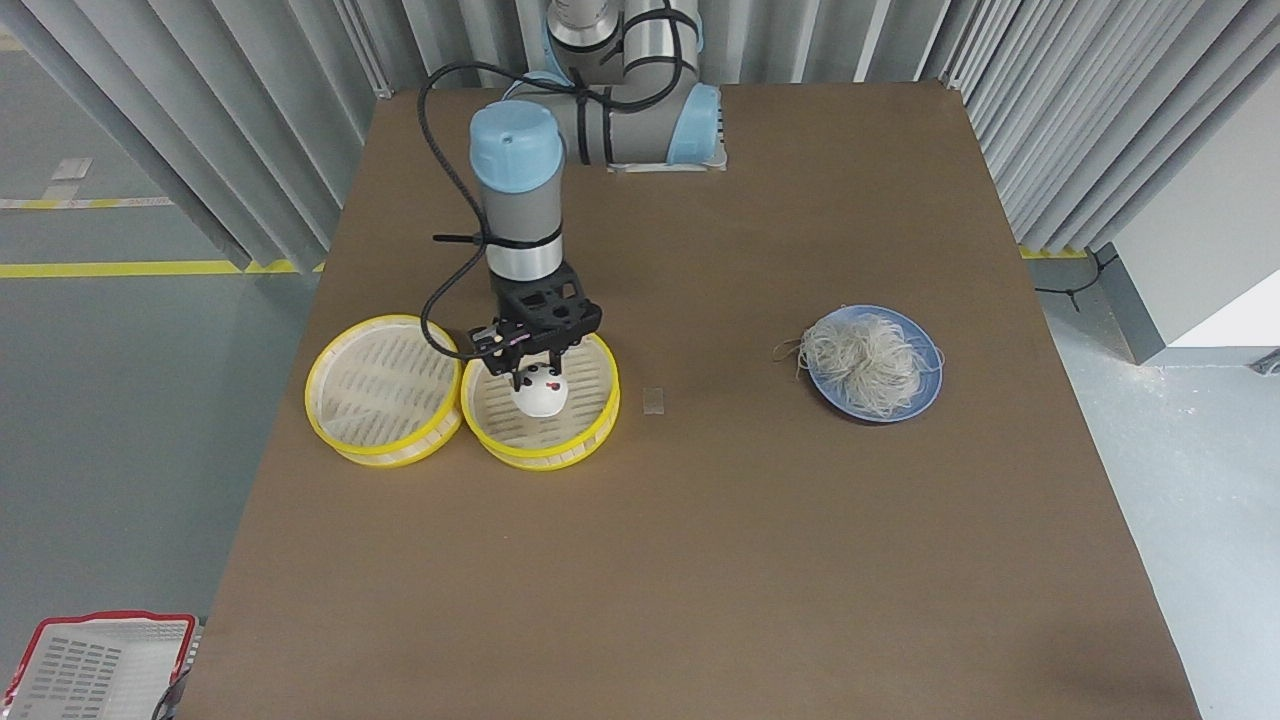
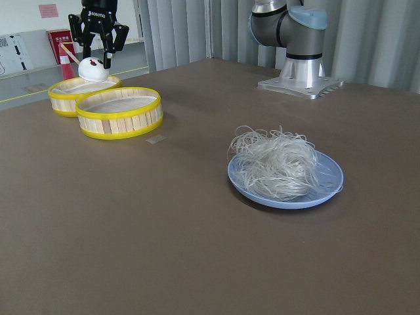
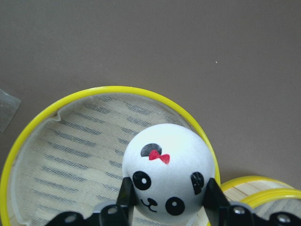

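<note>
My gripper is shut on a white bun (image 3: 167, 155) with a panda face and a small red bow. It holds the bun over the right-hand yellow-rimmed steamer (image 1: 576, 420) in the front view. The left steamer (image 1: 378, 384) stands beside it, empty. In the left view the bun (image 2: 93, 71) hangs at about rim height or just above; whether it touches the steamer floor is unclear. A blue plate (image 2: 285, 203) piled with pale noodles (image 1: 876, 360) sits on the right of the table.
The brown table (image 1: 696, 564) is clear at the front and middle, apart from a small translucent patch (image 1: 653, 400). The arm's base is at the back edge. A red-rimmed basket (image 1: 102, 672) is off the table at bottom left.
</note>
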